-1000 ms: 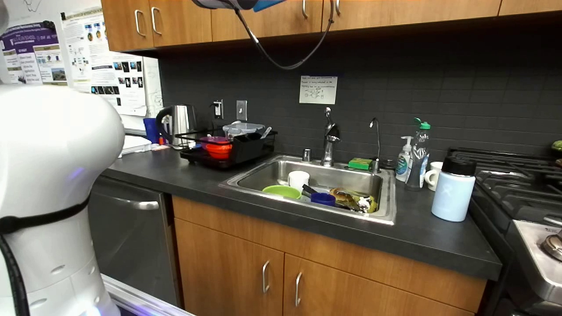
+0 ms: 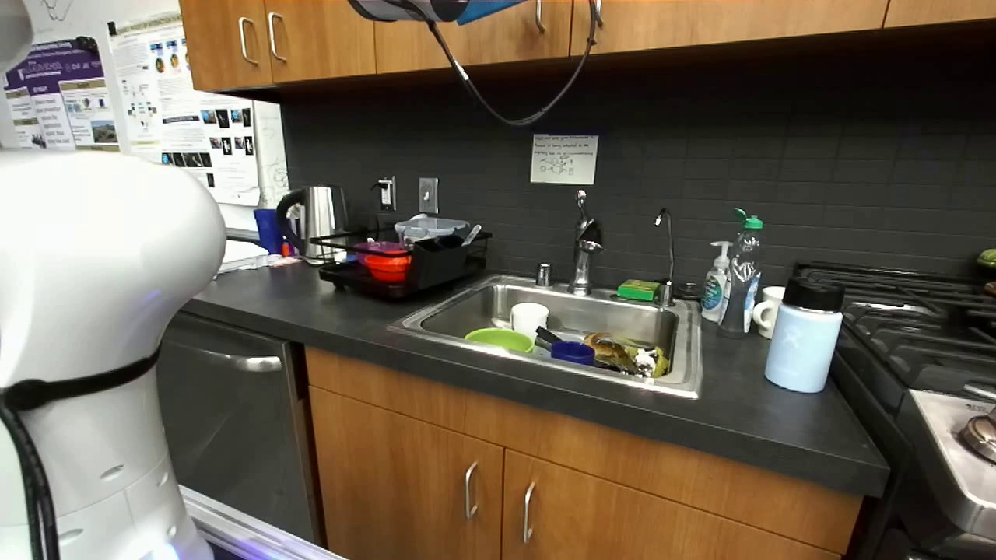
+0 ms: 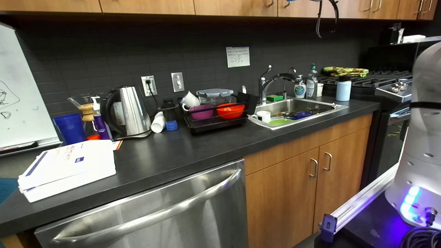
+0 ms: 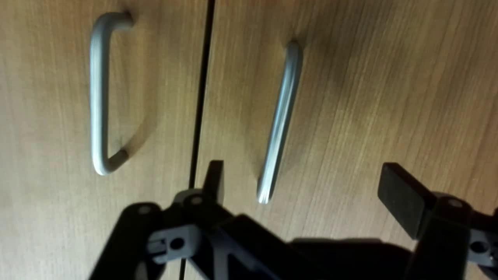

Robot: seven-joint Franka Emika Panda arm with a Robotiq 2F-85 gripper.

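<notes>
In the wrist view, two metal bar handles stand on neighbouring wooden cabinet doors: a left handle (image 4: 99, 93) and a right handle (image 4: 280, 123), with a dark seam between the doors. My gripper is open and empty, its black fingers (image 4: 213, 182) spread wide. The right handle's lower end appears across the gap between the fingers, without visible contact. Both exterior views leave the gripper out of frame; a piece of the arm (image 2: 420, 9) and its hanging cable (image 2: 523, 121) show at the top, in front of the upper cabinets (image 2: 467, 47).
Below are the dark counter (image 2: 747, 411), a sink (image 2: 439, 322) holding dishes, and a faucet (image 2: 580, 247). A dish rack (image 3: 215, 124) and kettle (image 3: 134, 111) stand to the left. A light-blue bottle (image 2: 803, 345) is near the stove (image 2: 896, 322). Space above the counter's front is clear.
In exterior view 1, the arm piece and cable at the top have shifted slightly right. The white arm section at left has also edged right. Counter objects look unmoved.
</notes>
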